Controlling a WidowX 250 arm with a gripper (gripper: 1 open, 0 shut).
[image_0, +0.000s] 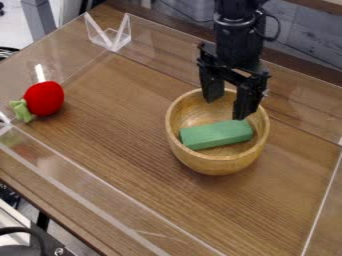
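Observation:
My black gripper (230, 88) hangs over the back part of a round wooden bowl (186, 151), its fingers apart and open, with nothing seen between them. Inside the bowl lies a green block (215, 134), below the fingertips.
A red object with a green top (44, 99) lies at the left. A clear plastic item (111, 29) stands at the back left. Free wood surface surrounds the bowl, and a grey wall edge runs along the back right.

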